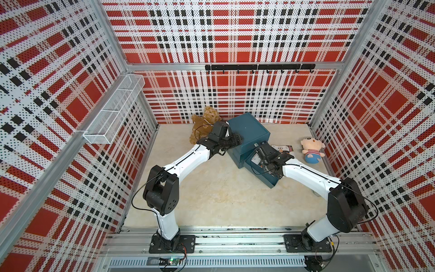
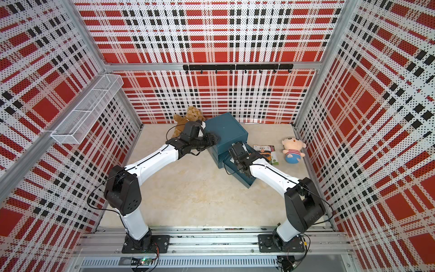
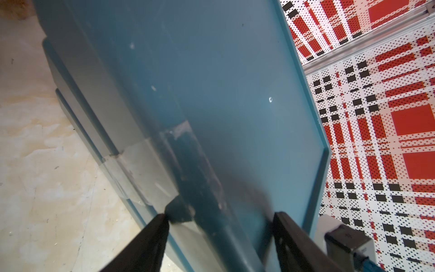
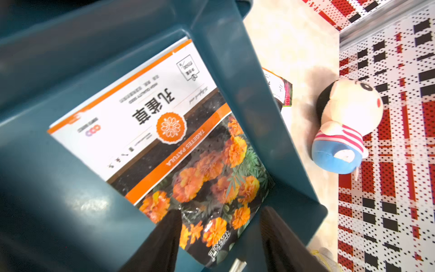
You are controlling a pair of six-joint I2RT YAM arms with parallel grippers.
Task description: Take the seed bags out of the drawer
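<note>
A seed bag with orange flowers and a white top lies flat inside the pulled-out blue drawer. My right gripper is over that bag's lower end, its fingers apart and nothing seen held between them. Another seed bag lies on the table to the right of the drawer, partly hidden by the right arm in the top left view. At the blue cabinet, my left gripper stands open with its fingers astride an edge of the cabinet. Whether they touch it is unclear.
A pig-like plush toy sits to the right and a brown teddy bear behind the left arm. The drawer's side walls rise around the bag. The front of the table is clear.
</note>
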